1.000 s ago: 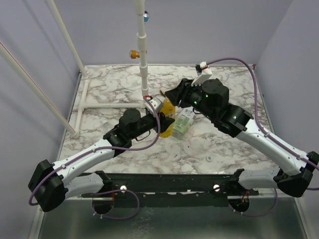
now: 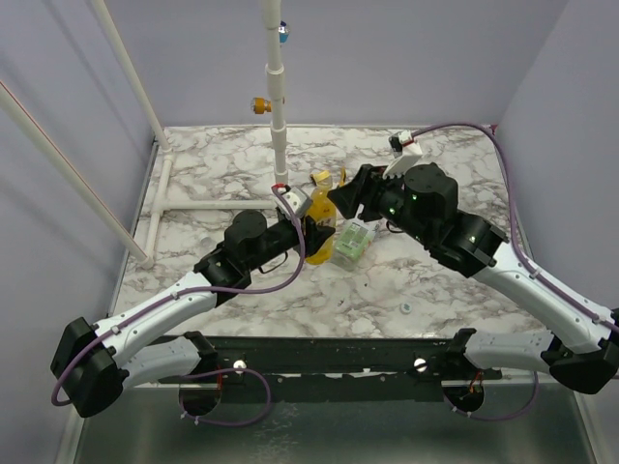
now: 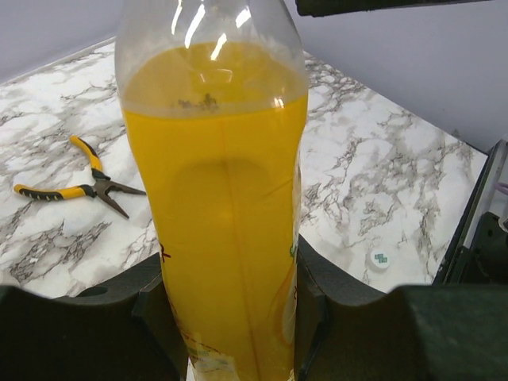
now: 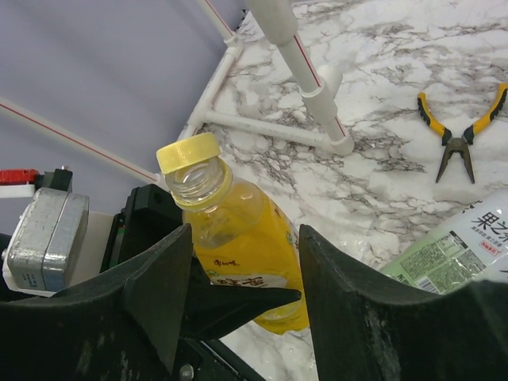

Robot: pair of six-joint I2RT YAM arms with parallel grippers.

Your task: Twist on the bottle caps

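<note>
My left gripper is shut on an upright bottle of yellow drink [image 3: 226,206], which fills the middle of the left wrist view. A yellow cap [image 4: 187,152] sits on the bottle's mouth in the right wrist view, looking slightly askew. My right gripper is part open just right of and above the bottle, apart from the cap. A green-labelled bottle [image 4: 440,246] lies on its side on the marble table just right of the yellow one.
Pliers [image 3: 94,189] lie at the back of the table. White pipes [image 2: 213,205] frame the back left and centre. A small white round item [image 3: 379,259] lies front right, where the table is mostly clear.
The right gripper has moved right and toward the front from over the bottle's top, uncovering it. The left gripper, with the bottle, has shifted slightly left.
</note>
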